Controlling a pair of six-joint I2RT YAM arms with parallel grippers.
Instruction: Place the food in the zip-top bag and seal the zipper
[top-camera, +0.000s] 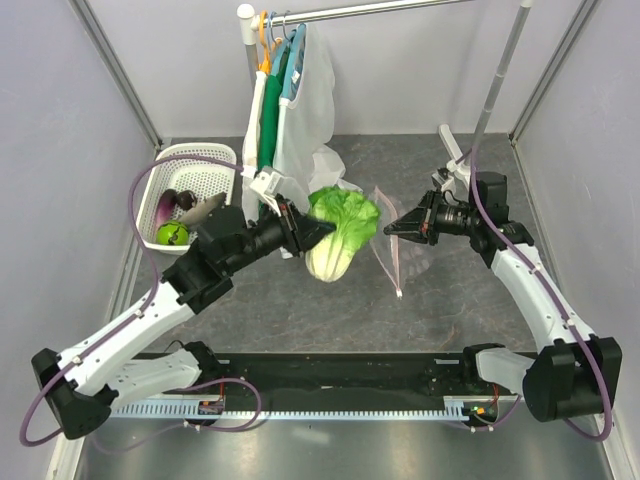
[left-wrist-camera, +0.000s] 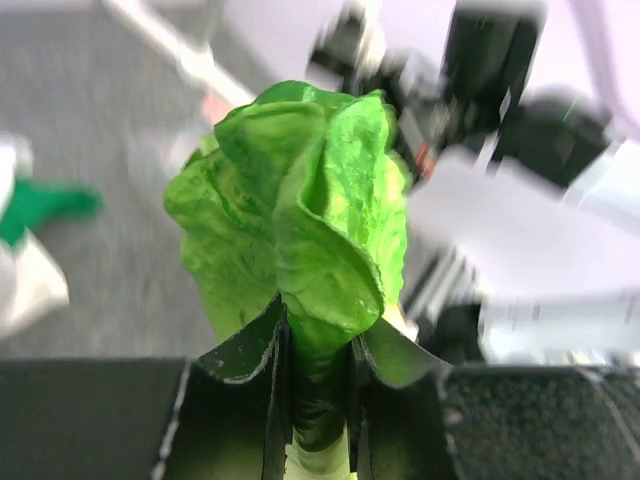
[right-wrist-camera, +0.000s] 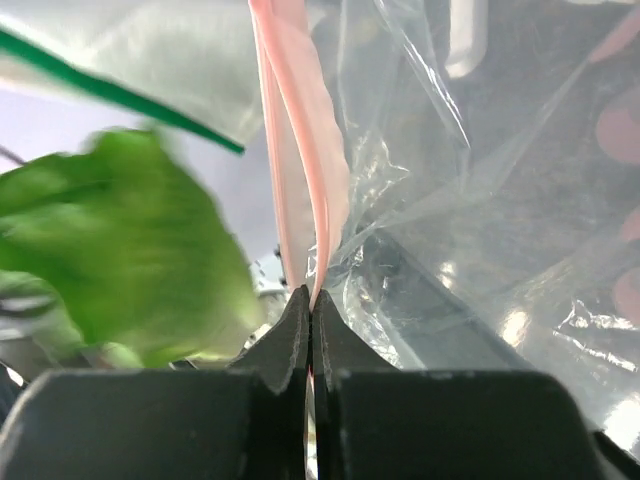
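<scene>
A leafy green lettuce (top-camera: 340, 225) with a pale base hangs from my left gripper (top-camera: 315, 232), which is shut on it; it fills the middle of the left wrist view (left-wrist-camera: 280, 220). Just right of it, my right gripper (top-camera: 395, 228) is shut on the clear zip bag's pink zipper edge (right-wrist-camera: 300, 120). The crumpled transparent bag (right-wrist-camera: 480, 220) hangs from there, filling the right of the right wrist view. The lettuce shows beside the bag, apparently outside it.
A white basket (top-camera: 225, 170) at back left holds an eggplant, a green round item and other food. A rail with hanging white and green clothes stands behind. The grey floor in front is clear.
</scene>
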